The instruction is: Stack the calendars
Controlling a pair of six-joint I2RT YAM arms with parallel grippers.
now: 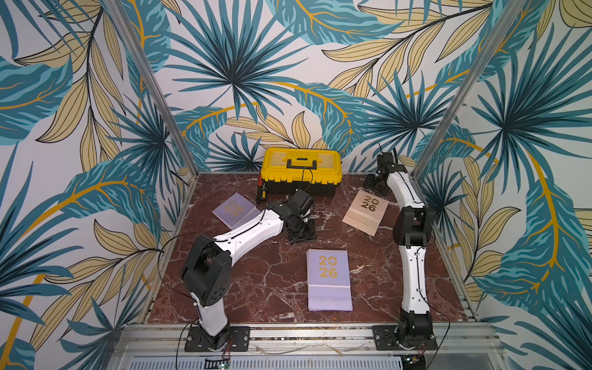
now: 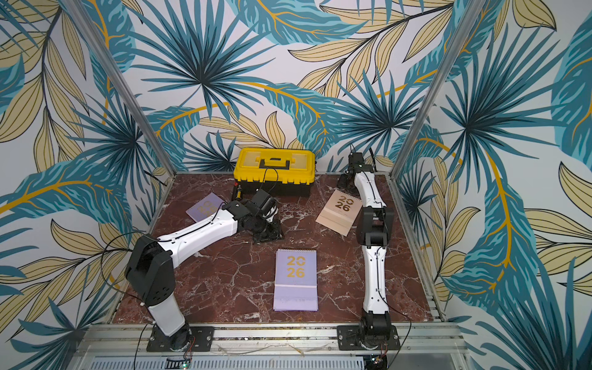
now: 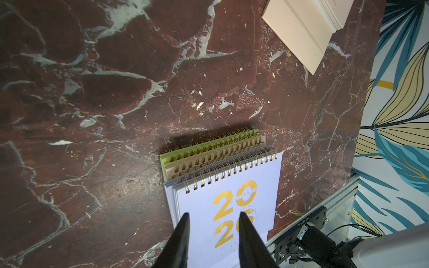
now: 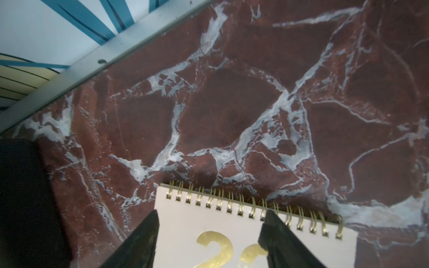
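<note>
A stack of calendars, lilac on top (image 1: 328,277), lies at the front middle; the left wrist view shows green and cream spiral bindings beneath. A loose lilac calendar (image 1: 229,206) lies at the back left, partly behind my left arm. A beige calendar (image 1: 367,212) lies at the back right. My left gripper is open above the table just behind the stack, empty. My right gripper is over the spiral top edge of the beige calendar (image 4: 181,218), its fingers apart with nothing seen held between them.
A yellow-lidded toolbox (image 1: 301,161) stands at the back middle, with a red and yellow tool (image 1: 262,191) beside it. Bare marble table (image 1: 259,283) shows around the stack. Metal rails edge the table.
</note>
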